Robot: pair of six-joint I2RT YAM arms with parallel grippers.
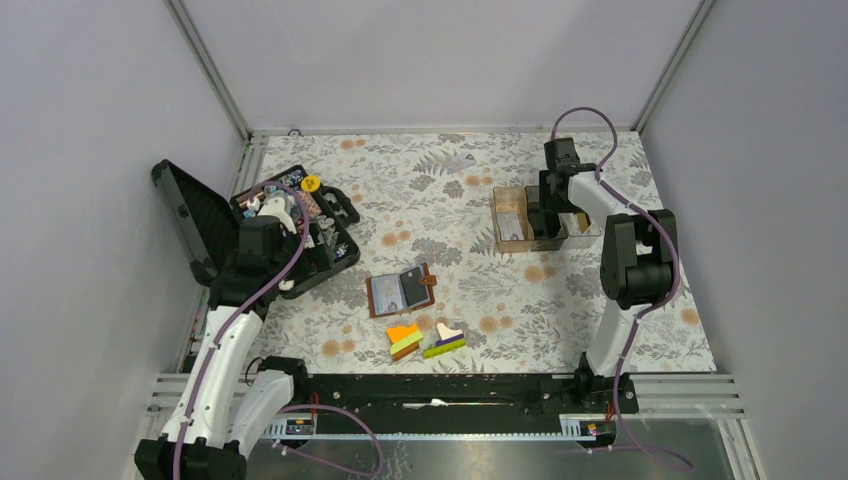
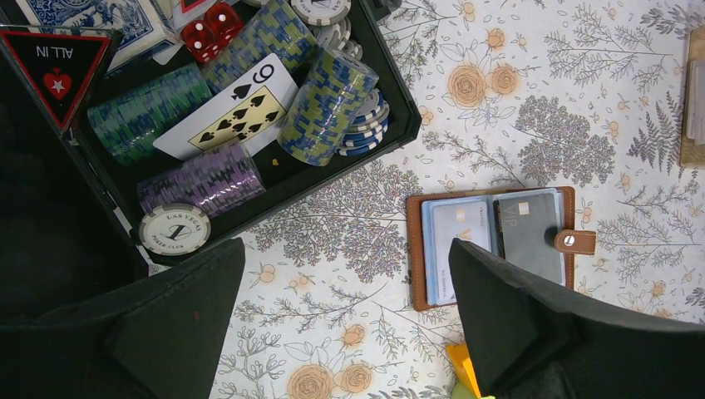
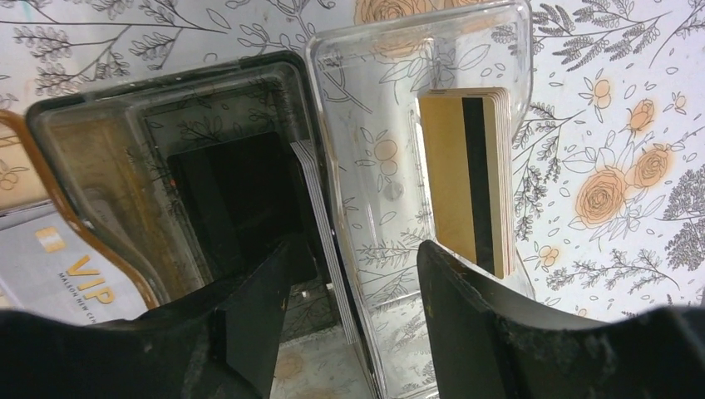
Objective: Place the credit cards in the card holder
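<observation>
An open brown card holder (image 1: 385, 300) with clear sleeves and grey cards (image 2: 529, 233) lies at front centre. Clear and tinted boxes (image 1: 507, 243) at right contain white VIP cards (image 3: 71, 266), black cards (image 3: 233, 204) and a stack of gold cards (image 3: 457, 174). My right gripper is open above the dark and clear boxes, the edges of the upright cards between its fingers. My left gripper is open over the table between the chip case and the holder, holding nothing.
A black case (image 1: 180, 205) of poker chips and playing cards stands open at left. Yellow and coloured pieces (image 1: 405, 340) lie near the front edge. The middle of the table is clear.
</observation>
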